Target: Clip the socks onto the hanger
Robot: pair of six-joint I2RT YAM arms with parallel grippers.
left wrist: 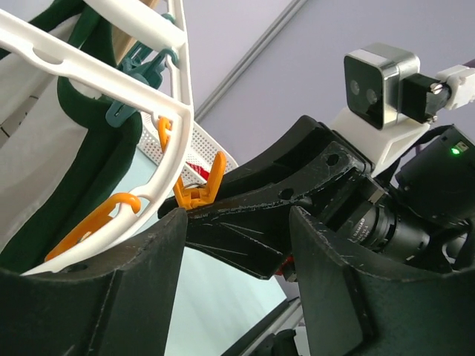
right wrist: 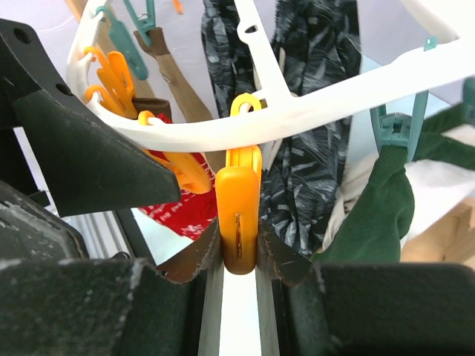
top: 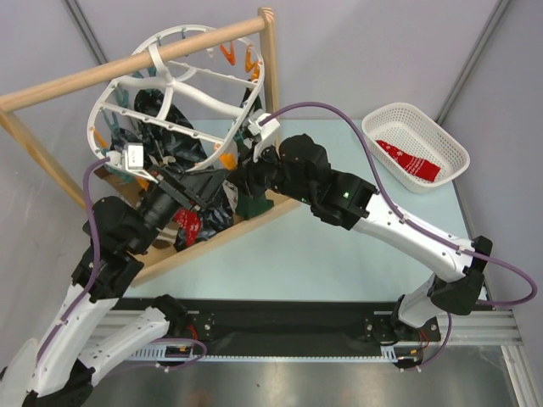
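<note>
The white round hanger (top: 182, 80) hangs in a wooden frame, with dark patterned socks (top: 170, 140) dangling beneath it. In the right wrist view, my right gripper is shut on an orange clip (right wrist: 239, 193) attached to the hanger's rim. My left gripper is open with its fingers apart; the right gripper's black fingers and the clip lie beyond the gap. A red sock (right wrist: 193, 204) hangs behind other orange clips; how it is held is partly hidden. A green and white sock (right wrist: 378, 204) hangs at a teal clip (right wrist: 397, 130).
A white basket (top: 454, 144) at the right holds a red patterned sock (top: 411, 161). The wooden frame (top: 271, 68) surrounds the hanger. Both arms crowd close together at the hanger's near rim. The table (top: 339, 254) is clear in front of the basket.
</note>
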